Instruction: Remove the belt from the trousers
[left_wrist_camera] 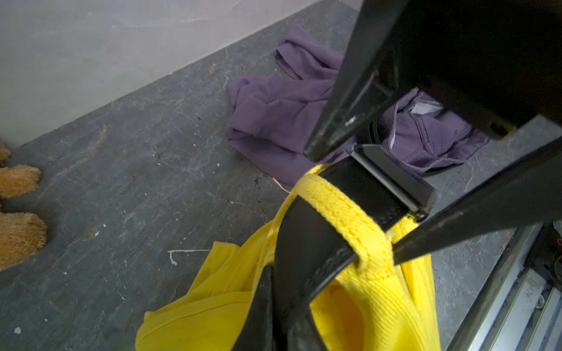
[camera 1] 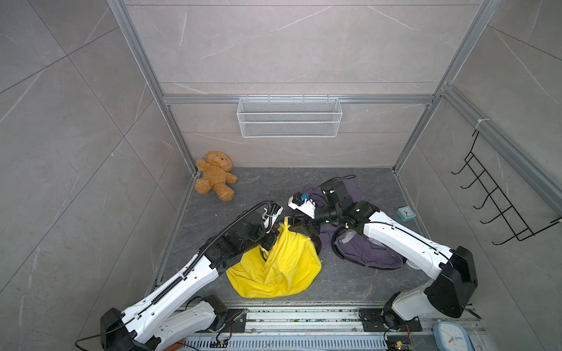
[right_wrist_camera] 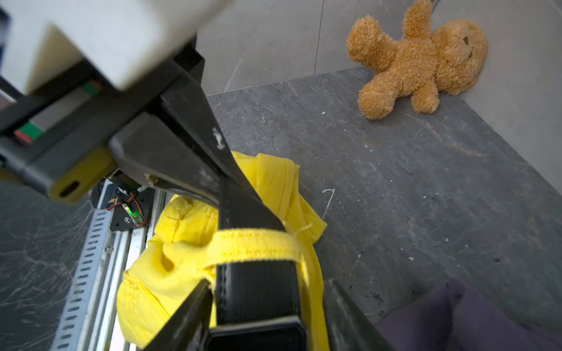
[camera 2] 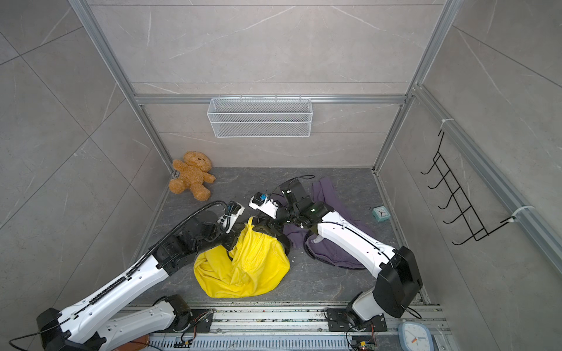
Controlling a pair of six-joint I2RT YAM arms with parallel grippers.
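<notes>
Yellow trousers hang bunched between the two grippers, their lower part on the floor. A black belt runs through a yellow loop at the waistband. In the left wrist view my left gripper is shut on the belt, just below that loop. Beyond the loop sticks out the belt's end with a dark metal frame. My right gripper stands part open there, one finger on each side of the strap. How much belt remains in the other loops is hidden.
Purple trousers lie under and behind my right arm. A teddy bear lies at the back left, a small teal clock at the right. Bare floor stretches between bear and trousers.
</notes>
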